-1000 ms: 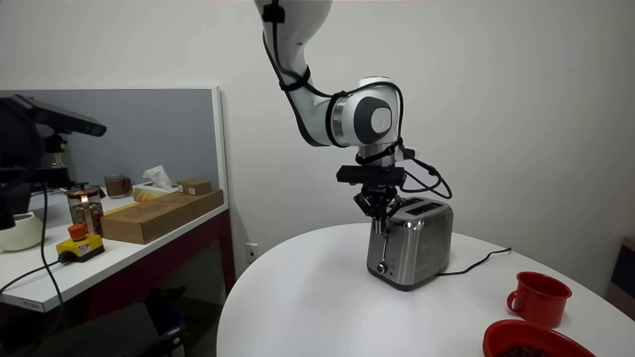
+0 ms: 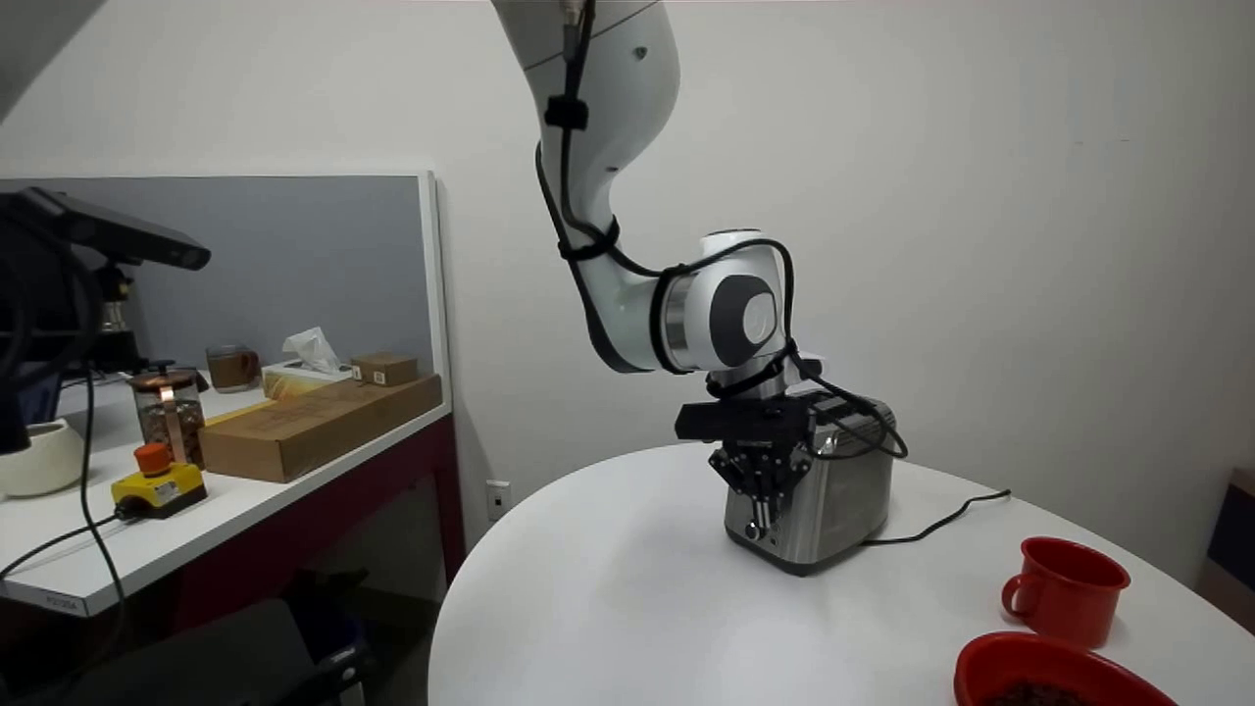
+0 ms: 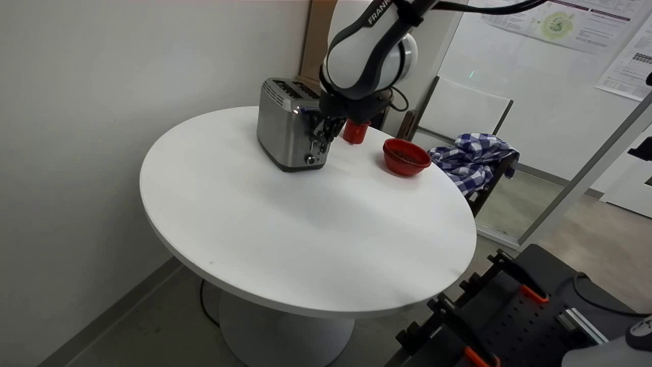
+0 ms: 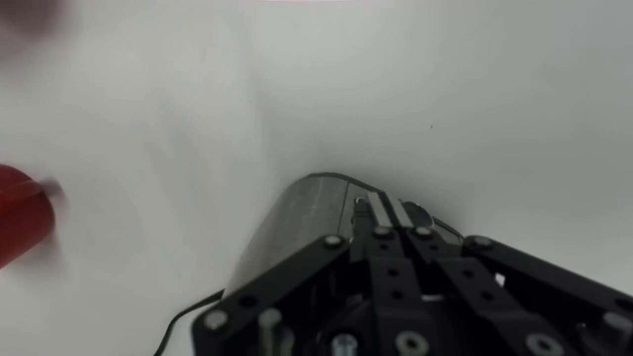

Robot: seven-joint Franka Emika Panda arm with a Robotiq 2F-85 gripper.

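Note:
A silver two-slot toaster [image 2: 853,494] stands upright on the round white table [image 2: 588,588]. At its control end, my gripper [image 2: 765,513] points straight down with its fingers together, low along the end face and just above the round knob [image 3: 309,159]. Seen from the wrist, the gripper is shut and nothing shows between its fingers; the toaster [image 4: 296,216] lies below and behind them. The gripper covers the lever area, so the lever's position and whether the fingertips touch it cannot be made out.
A red mug [image 2: 1068,594] and a red bowl [image 3: 391,164] with dark contents stand on the table beyond the toaster's side. The toaster's black cord [image 2: 941,520] runs across the tabletop. Plenty of bare table lies in front of the control end. A wall rises close behind the table.
My arm has come down along the toaster's control end, from near its top edge to just above the knob. The gripper stays shut, and the toaster has not visibly shifted.

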